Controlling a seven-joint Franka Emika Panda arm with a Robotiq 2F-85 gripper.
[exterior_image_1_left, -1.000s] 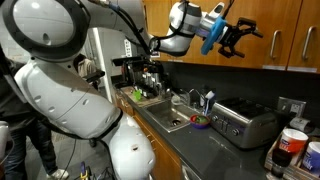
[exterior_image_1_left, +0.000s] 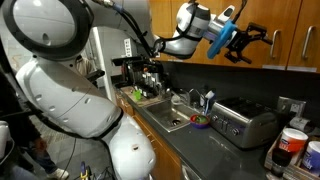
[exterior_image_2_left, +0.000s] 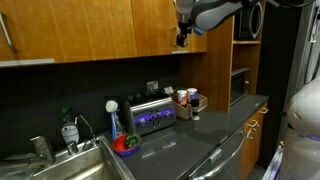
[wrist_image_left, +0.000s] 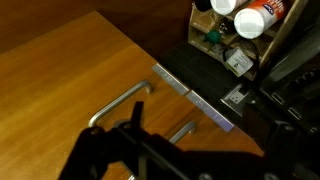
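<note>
My black gripper (exterior_image_1_left: 252, 43) is raised beside the upper wooden cabinets, its fingers apart and nothing visible between them. A cabinet handle (exterior_image_1_left: 275, 43) stands just beyond the fingertips; in exterior view 1 a small gap shows between them. From the wrist, two metal handles (wrist_image_left: 121, 103) and wooden cabinet doors (wrist_image_left: 75, 60) fill the left and middle. Dark fingers of the gripper spread along the bottom. Seen from exterior view 2, the gripper is near the cabinet's lower edge, too small to read clearly.
Below on the dark counter (exterior_image_1_left: 210, 155) are a silver toaster (exterior_image_1_left: 243, 122), a wooden rack (exterior_image_1_left: 270, 160) with cups, and a colourful bowl (exterior_image_1_left: 200, 121) near the sink (exterior_image_1_left: 170, 117). Free counter space lies in front of the toaster.
The gripper has shifted slightly to the right and down in exterior view 1, closer to the cabinet handle. Counter items have stayed in place.
</note>
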